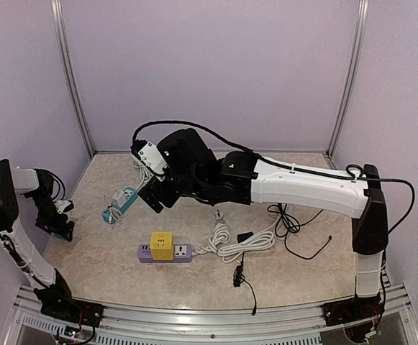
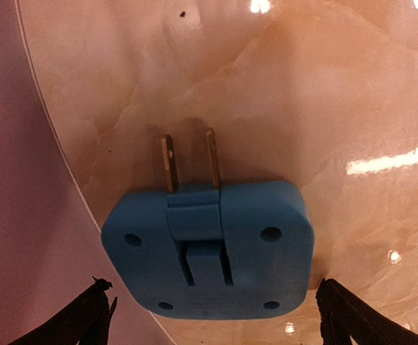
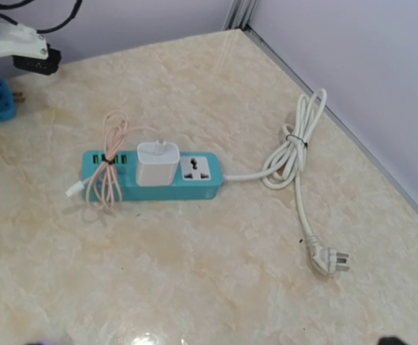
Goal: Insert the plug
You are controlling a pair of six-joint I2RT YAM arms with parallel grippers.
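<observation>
A blue plug (image 2: 209, 237) with two metal prongs lies flat on the table at the far left, close to the side wall. My left gripper is open, its fingertips to either side of the plug's rear half, with a gap showing at the left. From above, that gripper (image 1: 63, 228) largely covers the plug. The right gripper (image 1: 161, 202) hangs open and empty above the table near the teal power strip (image 3: 151, 192). In the right wrist view this strip carries a white adapter (image 3: 157, 164) and has one free socket (image 3: 196, 168) at its right end.
A purple power strip (image 1: 145, 256) bearing a yellow cube adapter (image 1: 162, 246) stands at the front centre. White coiled cable (image 1: 248, 249) and black cables (image 1: 288, 223) lie to its right. The white strip cord's plug (image 3: 328, 259) lies loose. Front-left table is clear.
</observation>
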